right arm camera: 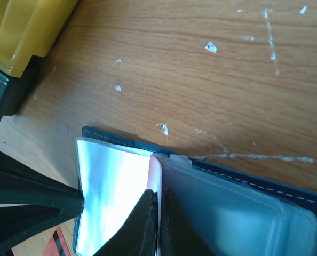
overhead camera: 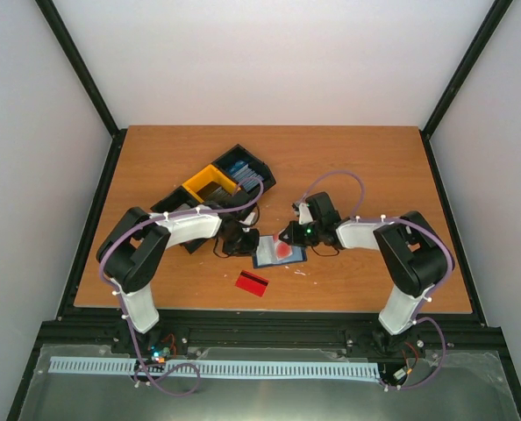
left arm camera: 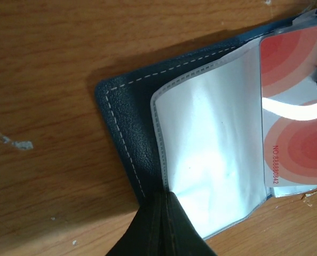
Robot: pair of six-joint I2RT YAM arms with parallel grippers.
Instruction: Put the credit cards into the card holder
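The card holder [overhead camera: 267,254] lies open between both grippers, its dark blue cover [left arm camera: 129,122] showing a white sleeve [left arm camera: 212,138]. A red-patterned card [left arm camera: 297,144] stands up at the sleeve's right. My left gripper is shut at the holder's left edge, by the sleeve's rim. In the right wrist view my right gripper is shut on the red-patterned card, seen edge-on, standing up at the holder. Another red card [overhead camera: 252,282] lies on the table below the holder.
Behind the left arm stands a black organizer with a yellow compartment [overhead camera: 199,182] and blue items inside. The wooden table [overhead camera: 374,158] is clear at the back right. Both arms are close together at the holder.
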